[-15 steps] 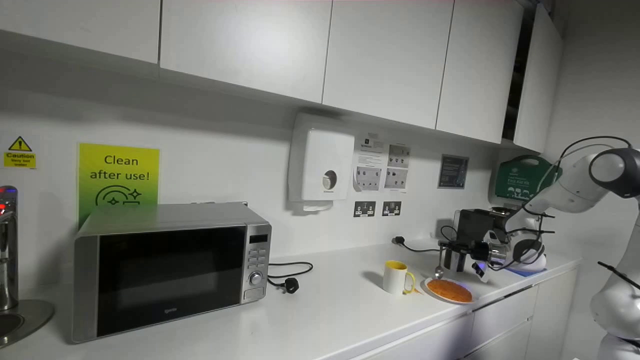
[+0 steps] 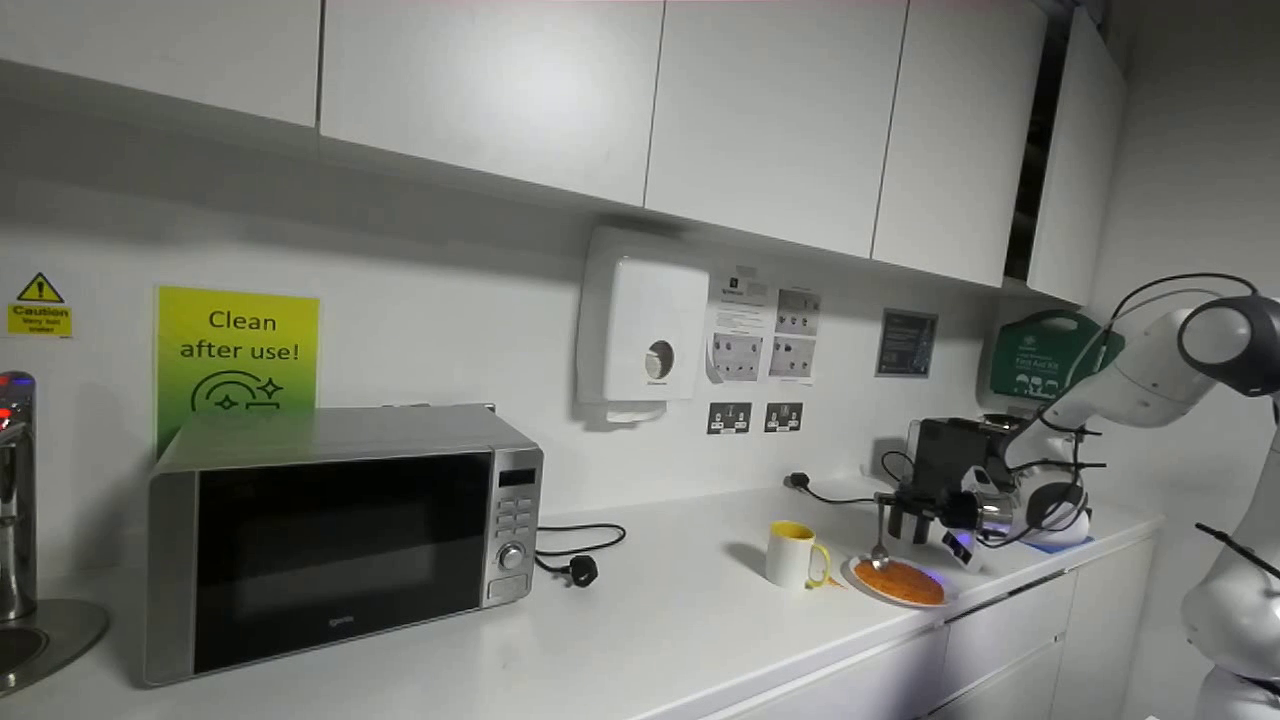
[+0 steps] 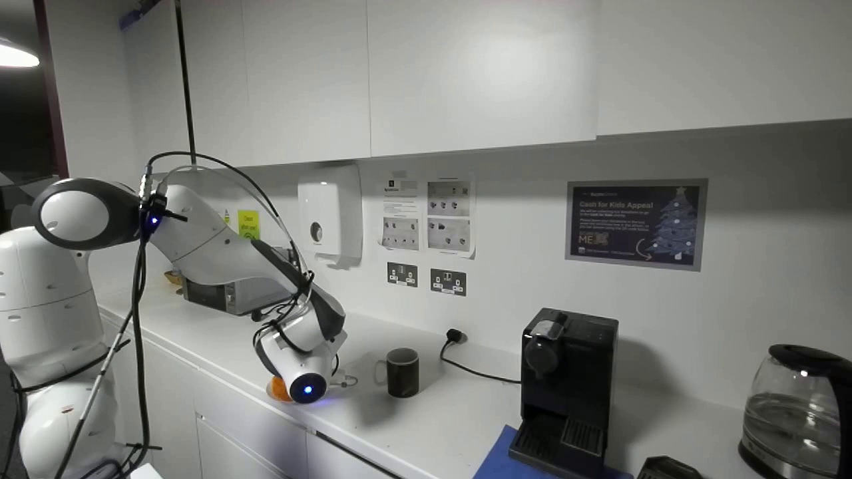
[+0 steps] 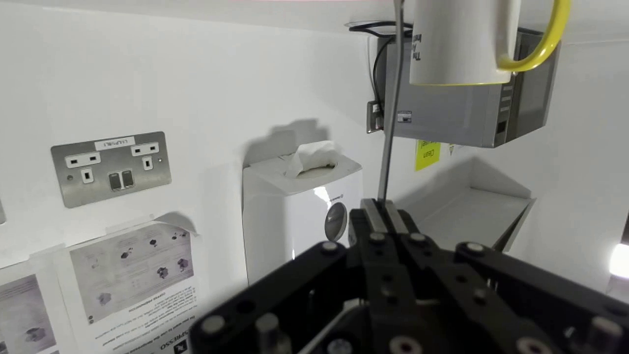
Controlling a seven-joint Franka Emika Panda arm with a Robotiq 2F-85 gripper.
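Observation:
A long-handled metal spoon (image 2: 879, 556) hangs bowl-down from my gripper (image 2: 883, 497), which is shut on the thin handle (image 4: 392, 130). In the wrist view the handle rises from between the fingertips to the top edge, and the spoon's bowl is out of frame. Just below or at the bowl lies a white plate with a flat orange layer (image 2: 900, 583); whether the spoon touches it I cannot tell. Left of the plate stands a white mug with a yellow inside and handle (image 2: 788, 559). Most of the plate is hidden behind my arm in exterior view 2.
A black coffee machine (image 3: 567, 383) and a glass kettle (image 3: 791, 415) stand on the counter. A microwave (image 2: 348, 540) sits further left, with its loose plug (image 2: 582, 570) beside it. Between microwave and mug the counter (image 2: 648, 588) is clear.
My gripper and the spoon have come down slightly, bringing the bowl closer to the orange layer. Mug and plate have not moved.

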